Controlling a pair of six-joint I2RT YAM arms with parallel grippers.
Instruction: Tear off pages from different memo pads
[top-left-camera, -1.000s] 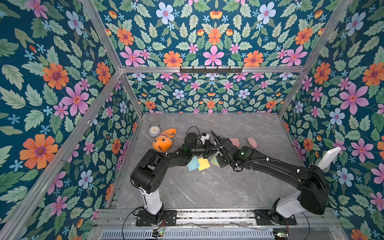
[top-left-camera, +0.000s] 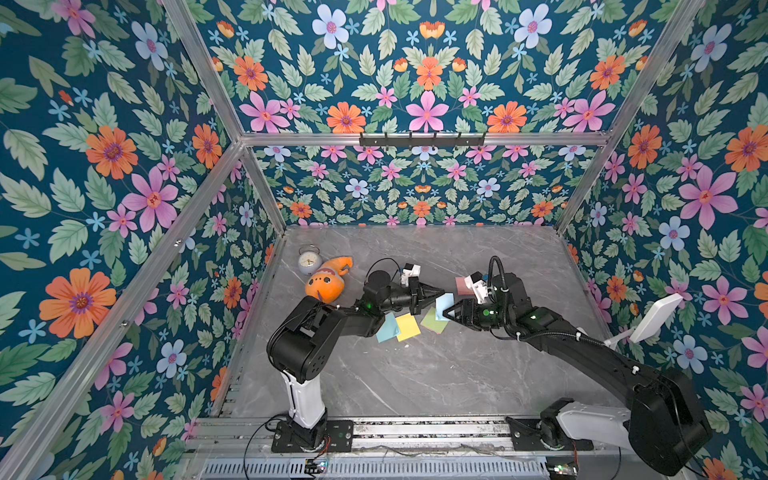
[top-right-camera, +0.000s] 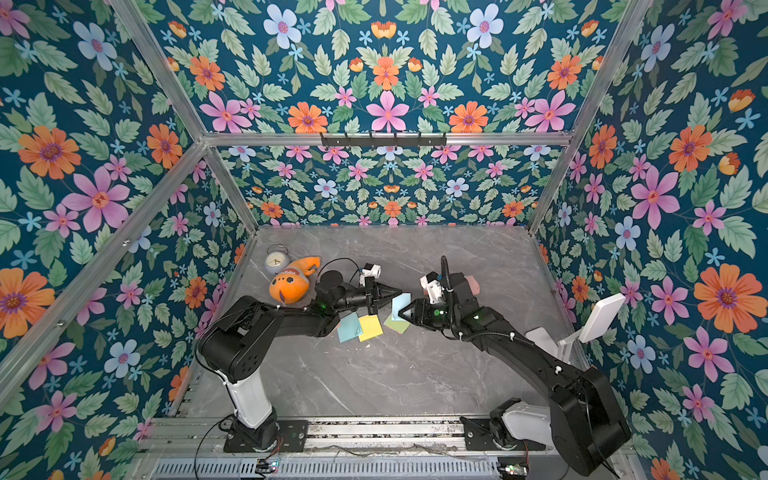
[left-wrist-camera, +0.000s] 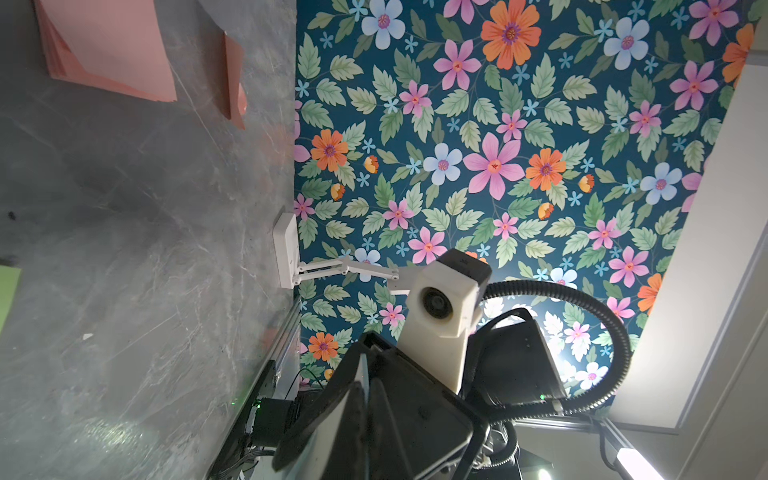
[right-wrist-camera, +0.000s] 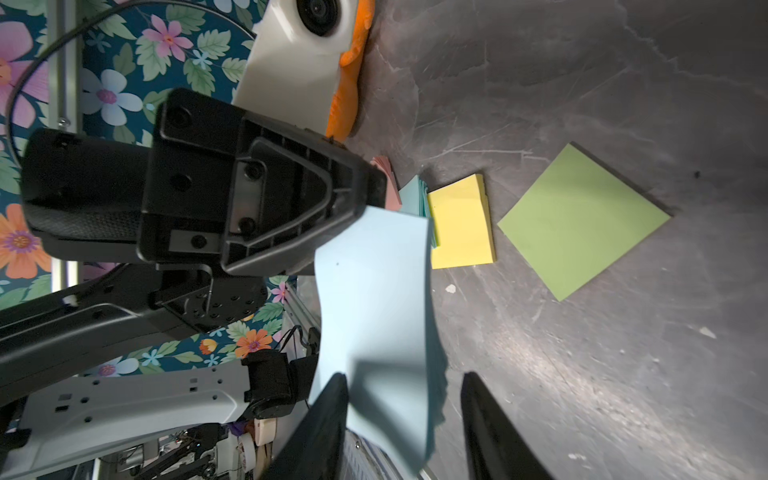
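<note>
A light blue pad (right-wrist-camera: 373, 304) hangs upright from my left gripper (top-left-camera: 437, 290), which is shut on it. My right gripper is part open, its blurred fingertips around the pad's lower end; whether they touch it is unclear. On the table lie a teal pad (top-left-camera: 385, 326), a yellow pad (top-left-camera: 408, 325), a green pad (right-wrist-camera: 583, 220) and pink pads (left-wrist-camera: 109, 44).
An orange plush toy (top-left-camera: 324, 284) and a white alarm clock (top-left-camera: 309, 260) stand at the back left, behind my left arm. The front of the table is clear.
My right gripper has drawn back to the right, uncovering the light blue pad. My left gripper has shifted slightly right.
</note>
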